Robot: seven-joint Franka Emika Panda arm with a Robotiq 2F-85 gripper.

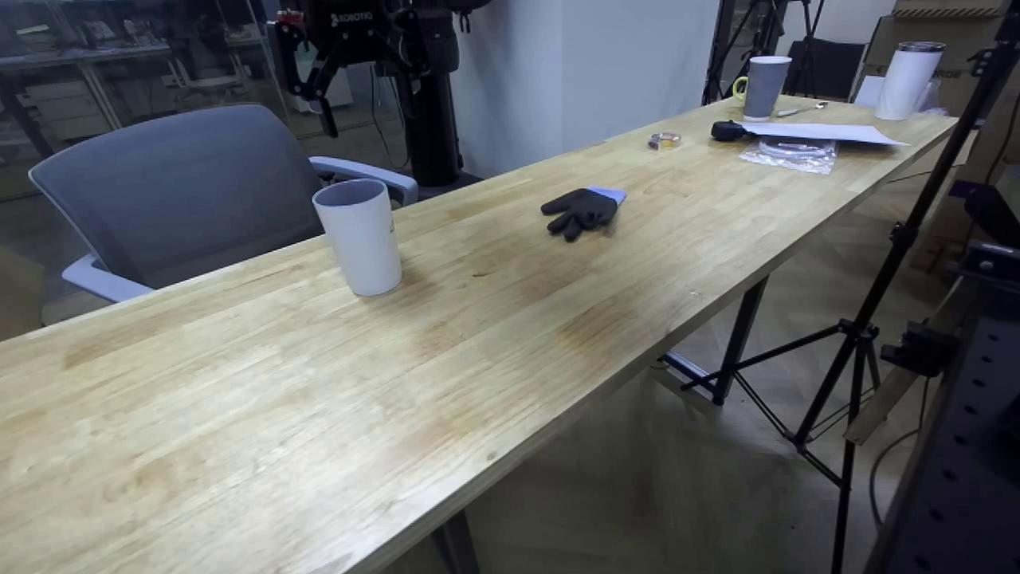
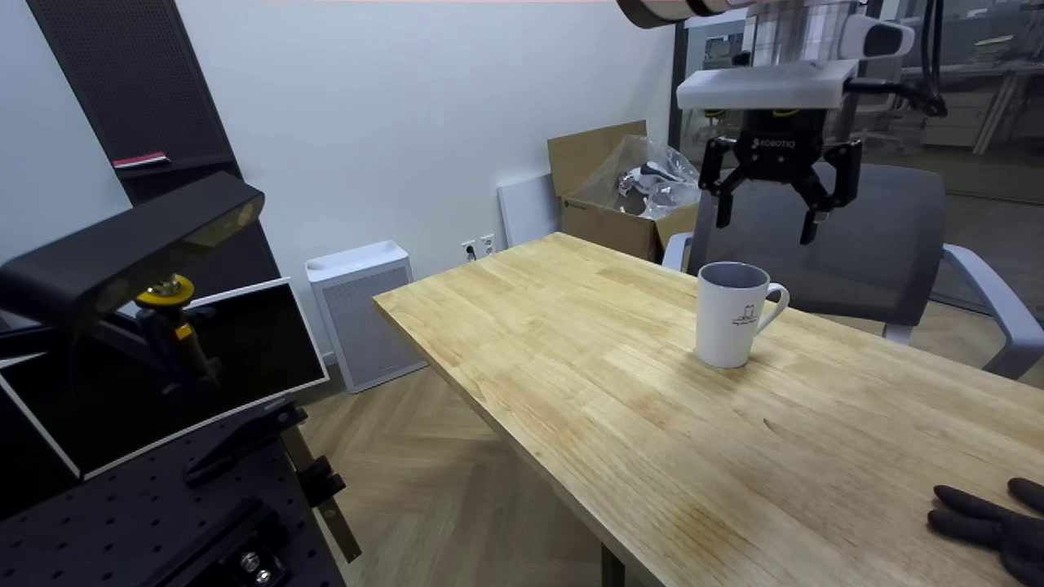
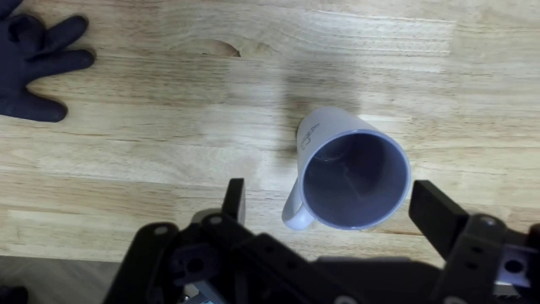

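A tall white mug [image 2: 722, 318] with a grey inside stands upright on the wooden table [image 2: 548, 333], close to the chair-side edge. Its handle [image 2: 773, 308] faces right in exterior view 2. My gripper [image 2: 765, 225] hangs above the table's height, higher than the mug and apart from it, its fingers wide with nothing between the fingers [image 2: 724, 207]. From the wrist, the rim of the mug [image 3: 354, 177] appears between and a little beyond the fingertips, nearer the right one. A black glove [image 1: 581, 210] with a blue cuff lies flat farther along the table.
A grey chair [image 1: 182, 191] stands against the edge behind the mug. Toward the far end are a tape roll [image 1: 664, 140], a paper sheet [image 1: 813, 132], a grey cup [image 1: 766, 88] and a white tumbler [image 1: 910, 81]. Bare table surrounds the mug.
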